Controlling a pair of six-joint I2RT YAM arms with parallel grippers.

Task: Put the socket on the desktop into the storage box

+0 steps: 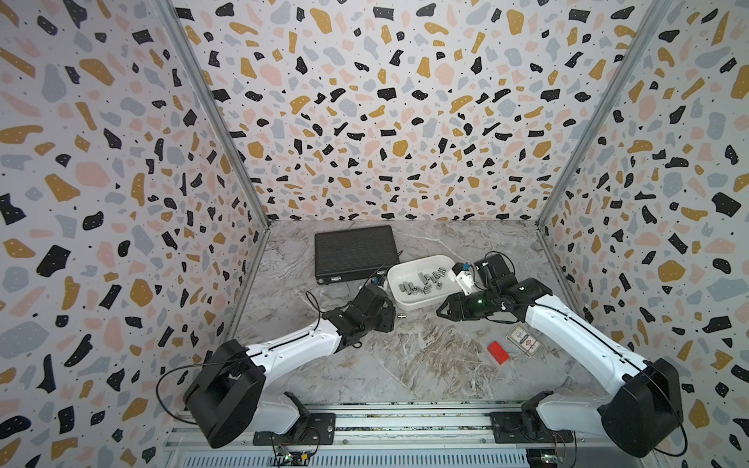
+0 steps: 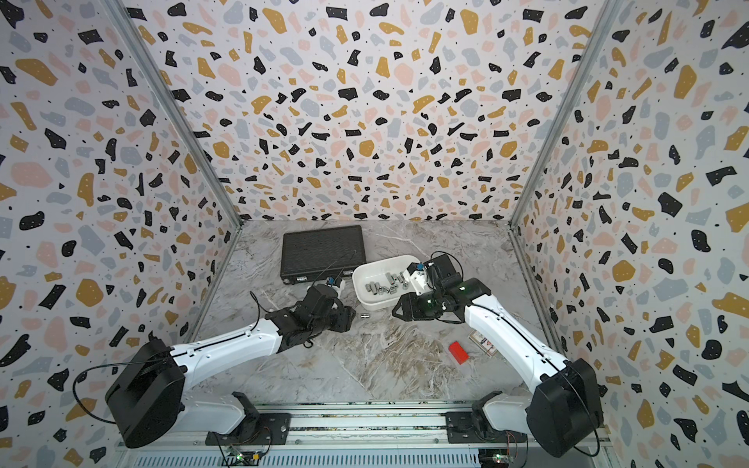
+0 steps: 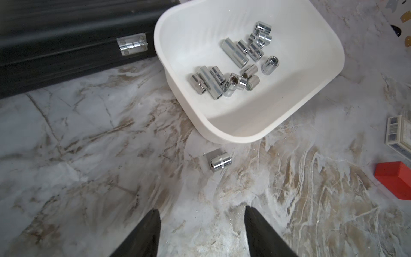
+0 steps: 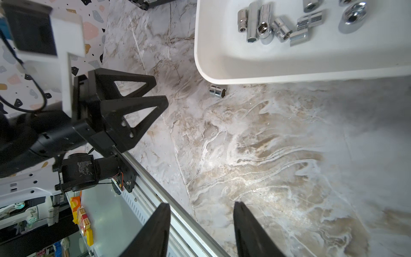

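Observation:
A small chrome socket (image 3: 221, 162) (image 4: 217, 91) lies on the marble desktop just outside the near left corner of the white storage box (image 3: 227, 138) (image 4: 299, 76), which holds several sockets. My left gripper is open and empty, above the desktop on the socket's near side. My right gripper hangs to the right, near the box's front, with its fingers apart and nothing between them.
A black case (image 1: 355, 251) lies at the back left, beside the box. A red block (image 1: 497, 352) and a card pack (image 1: 523, 341) lie at the front right. The front middle of the desktop is clear.

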